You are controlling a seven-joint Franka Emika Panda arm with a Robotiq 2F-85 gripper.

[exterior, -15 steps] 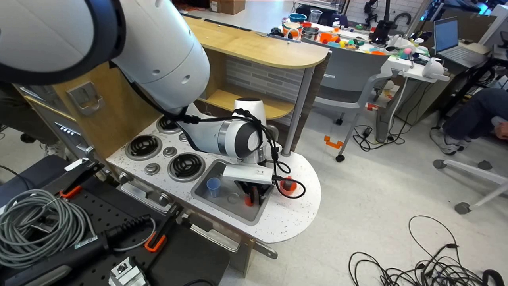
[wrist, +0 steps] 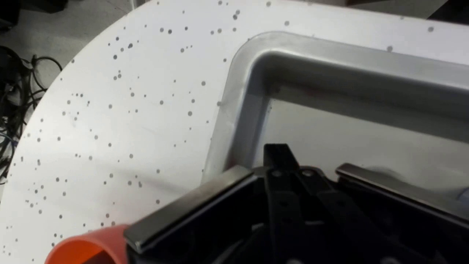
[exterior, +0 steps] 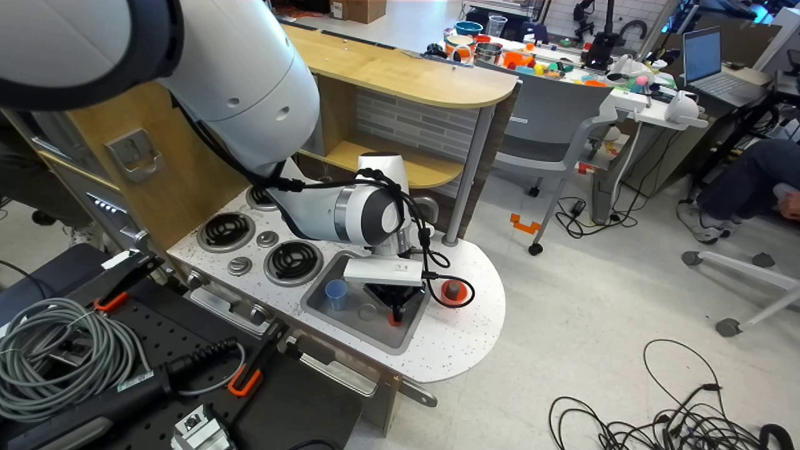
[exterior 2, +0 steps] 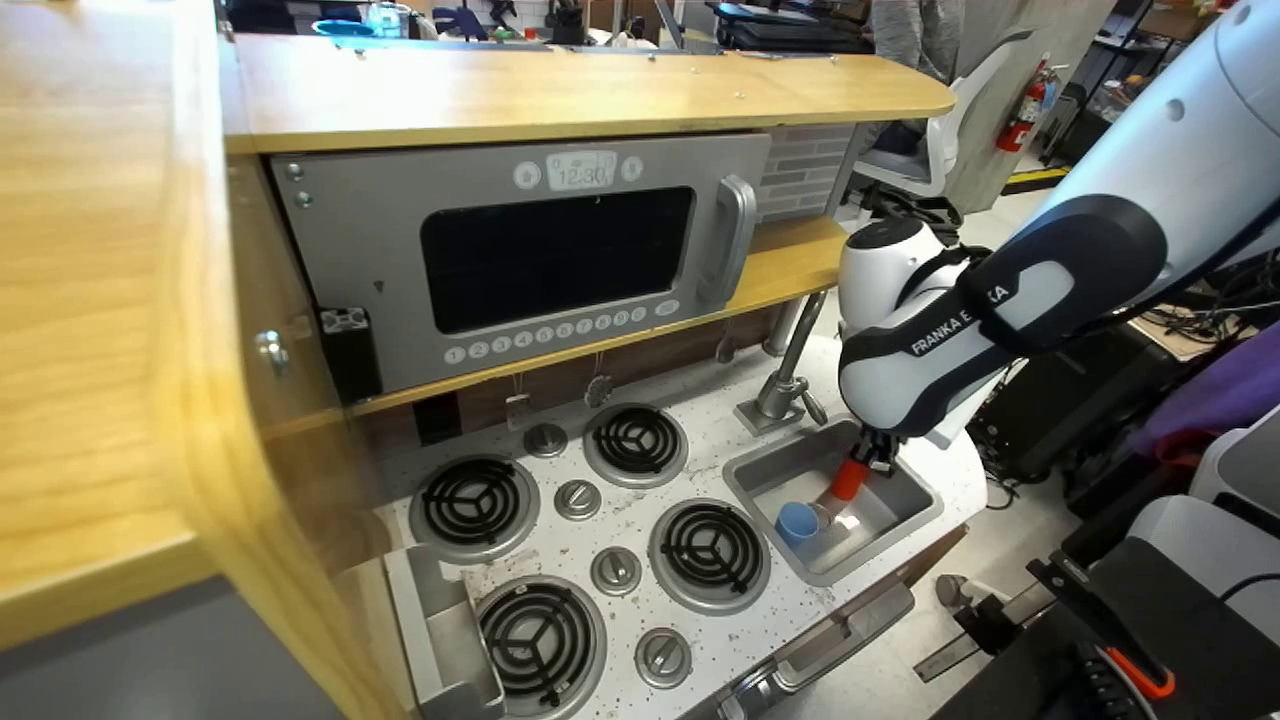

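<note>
My gripper (exterior: 398, 310) points down over the right part of the grey sink (exterior: 349, 319). In the wrist view its dark fingers (wrist: 280, 156) are together, with nothing showing between them. A red-orange object (exterior 2: 849, 480), apparently a squeeze bottle, is in the sink beside the fingertips. It does not show in the wrist view. A blue cup (exterior 2: 797, 523) stands in the sink to its left in exterior view 2. Outside the sink, on the counter, an orange cup (wrist: 94, 244) has something dark inside.
The faucet (exterior 2: 786, 390) rises behind the sink. Stove burners (exterior 2: 710, 554) and knobs lie to its left in that view. Over the counter hangs a shelf with a microwave (exterior 2: 558, 258). The rounded speckled counter end (wrist: 145, 110) is mostly clear.
The arm and gripper have shifted slightly left in exterior view 1. The blue cup and the orange cup on the counter keep their places.
</note>
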